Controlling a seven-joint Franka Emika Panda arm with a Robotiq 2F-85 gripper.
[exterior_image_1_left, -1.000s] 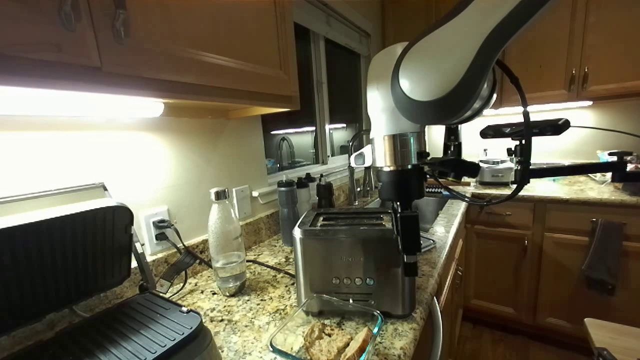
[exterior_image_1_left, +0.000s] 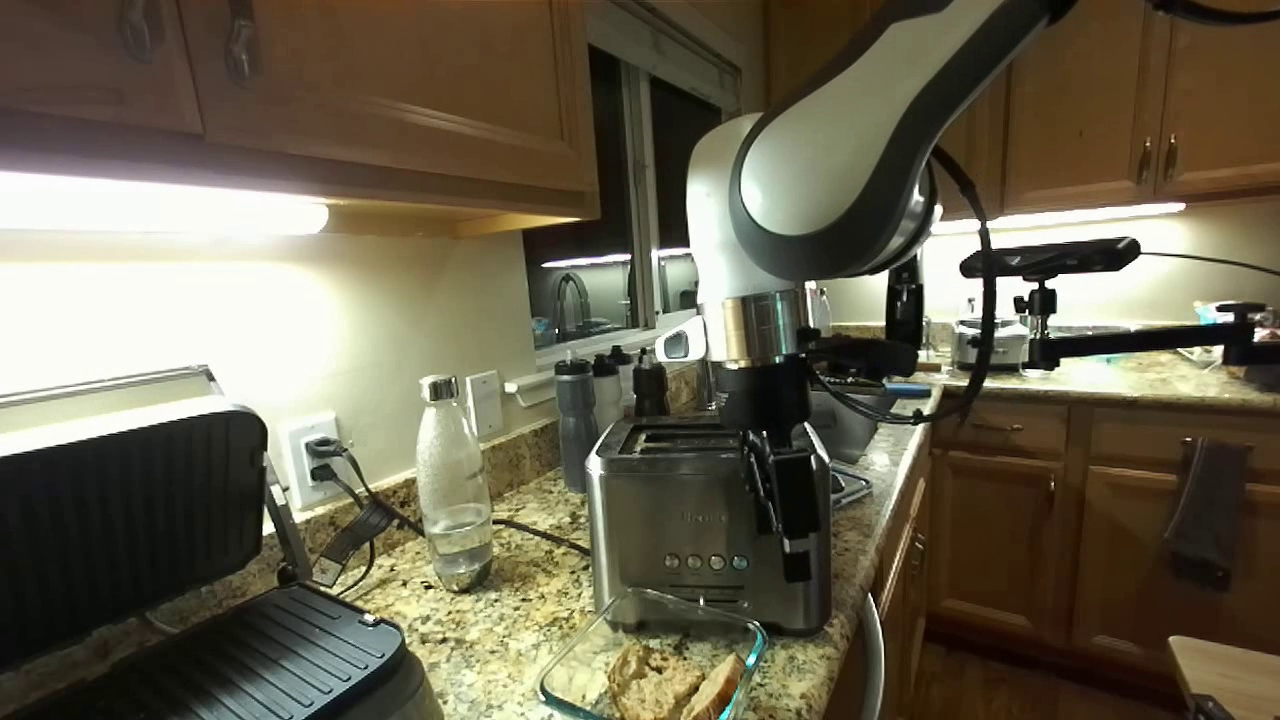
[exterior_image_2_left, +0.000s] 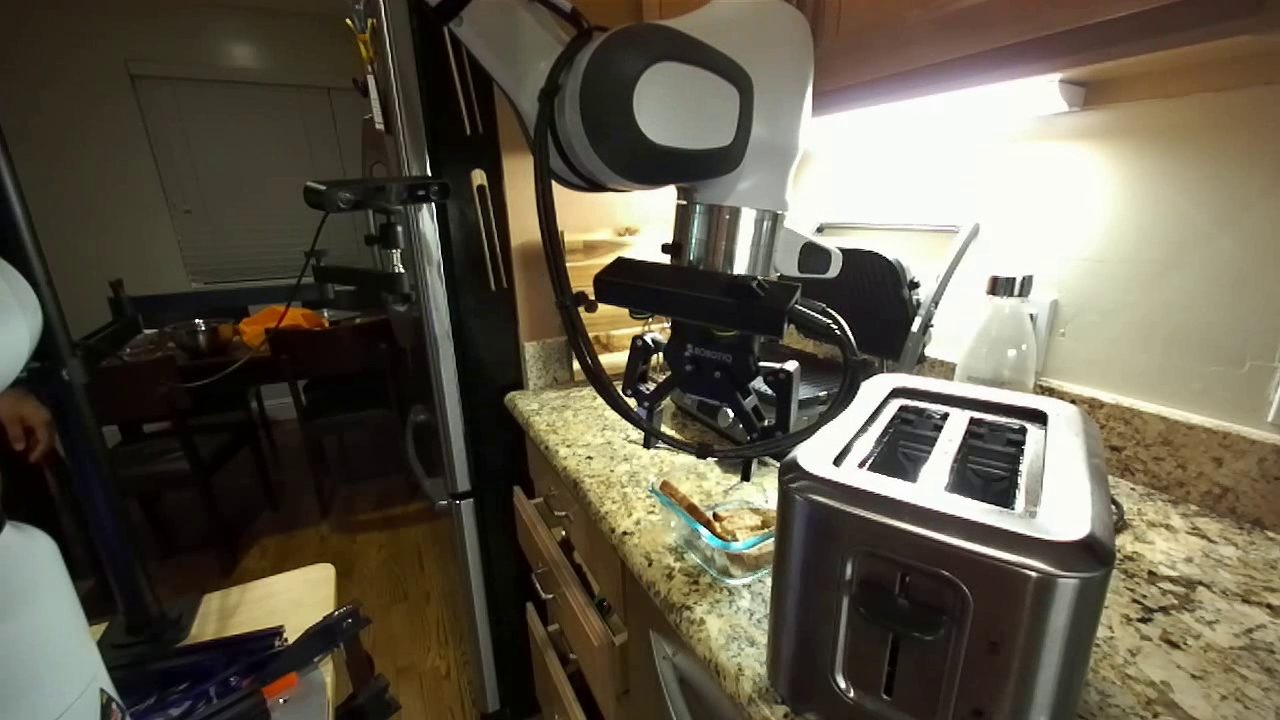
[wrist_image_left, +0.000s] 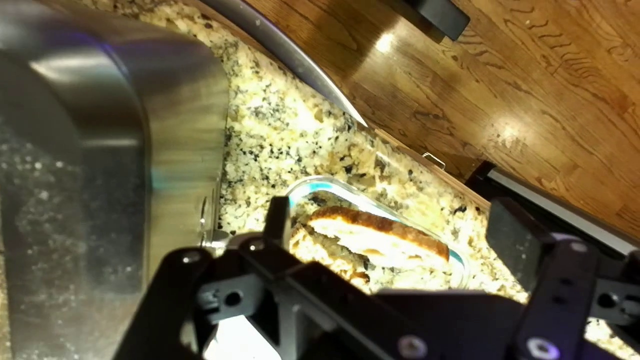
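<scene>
My gripper (exterior_image_2_left: 698, 454) hangs pointing down above the counter, its fingers open. Nothing shows between its two fingers. Slices of bread (exterior_image_1_left: 654, 682) lie in a clear glass dish (exterior_image_1_left: 758, 646) in front of the toaster (exterior_image_1_left: 708, 516). From the wrist camera, a crusted bread slice (wrist_image_left: 384, 234) leans along one side of the dish, between the fingers in the picture but below them. The wide toaster slots (exterior_image_2_left: 954, 454) look empty from exterior view 2. Parts of the dish are hidden behind my gripper in the wrist view.
An open contact grill (exterior_image_1_left: 264, 654) stands on the near left of the counter. Between it and the toaster is a glass water bottle (exterior_image_1_left: 456, 516) by the wall. Drawers (exterior_image_2_left: 564, 576) hang partly open below the counter edge. Several bottles (exterior_image_1_left: 576, 420) stand behind the toaster.
The arm and gripper have shifted left and somewhat lower in exterior view 1, now overlapping more of the toaster's front. Bread, dish and toaster have stayed put.
</scene>
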